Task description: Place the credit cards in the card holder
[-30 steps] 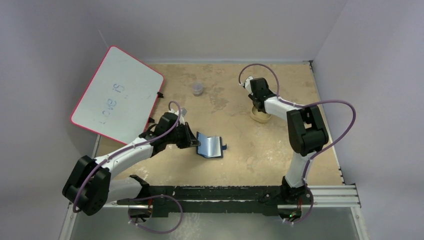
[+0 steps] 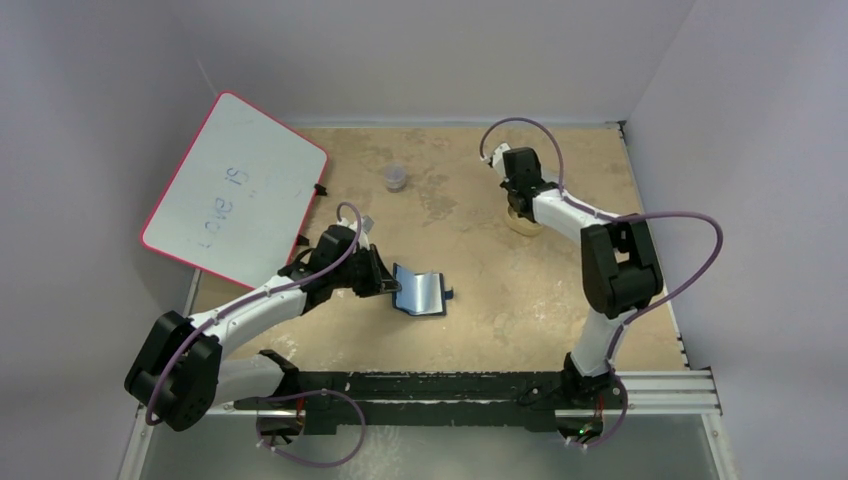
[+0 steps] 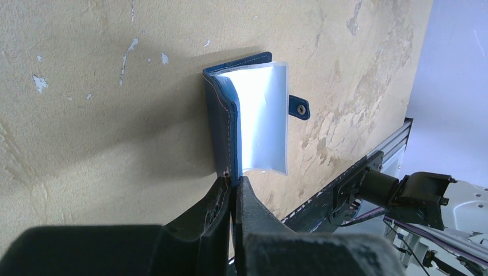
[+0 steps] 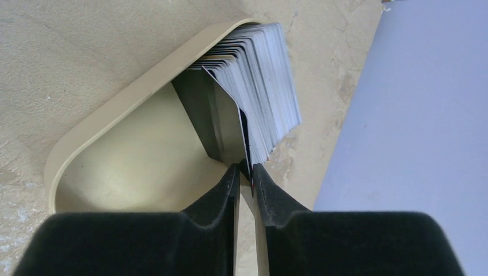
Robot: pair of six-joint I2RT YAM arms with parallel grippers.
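The dark blue card holder lies opened out on the table, its clear sleeves spread to the right. At its left side my left gripper is shut on the raised cover edge. A stack of pale cards leans in one end of a beige oval container. The front card tilts away from the stack, bent along its edge. Over that card my right gripper is narrowly open, with the card's lower edge in the gap between its fingertips. From the top, the right arm hides most of the cards.
A small clear cup stands at the back. A whiteboard with a red rim takes up the left side. Bare table stretches between the card holder and the right arm.
My right gripper has moved slightly toward the back and right over the container. The left arm and the card holder stay where they were.
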